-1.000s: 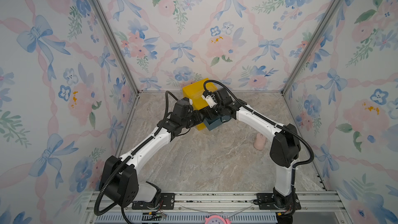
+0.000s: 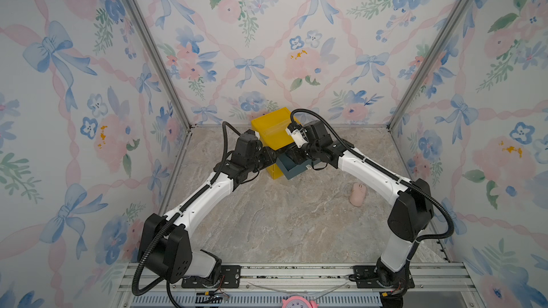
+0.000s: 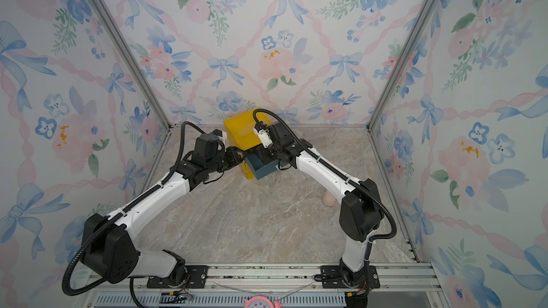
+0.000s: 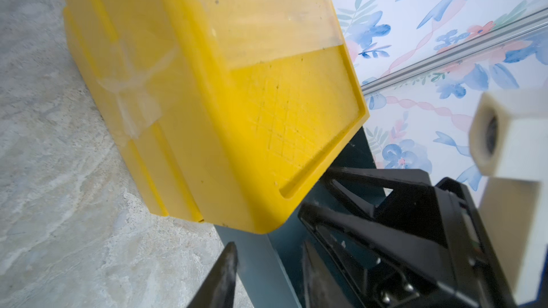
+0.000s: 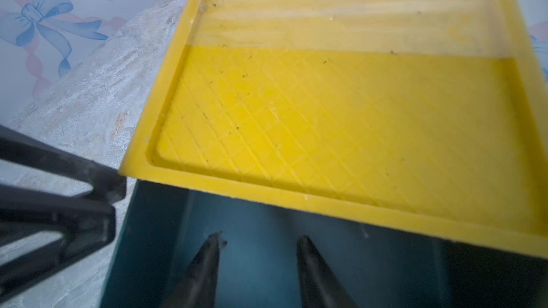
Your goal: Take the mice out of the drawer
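A yellow box (image 2: 274, 128) stands at the back centre with its dark teal drawer (image 2: 294, 168) pulled out. The drawer floor (image 5: 257, 233) that shows in the right wrist view looks bare; its shaded part is hidden. My left gripper is at the drawer's left; whether it holds something is unclear. My right gripper is over the drawer, fingers apart with nothing visible between them. A pink mouse (image 2: 358, 194) lies on the table to the right of the drawer.
The marble table (image 2: 268, 222) is clear in front. Patterned walls enclose the back and sides, and both arms crowd around the box.
The right arm has moved rightward and slightly up over the last second. The left arm has drawn slightly back to the left. The pink mouse has not moved.
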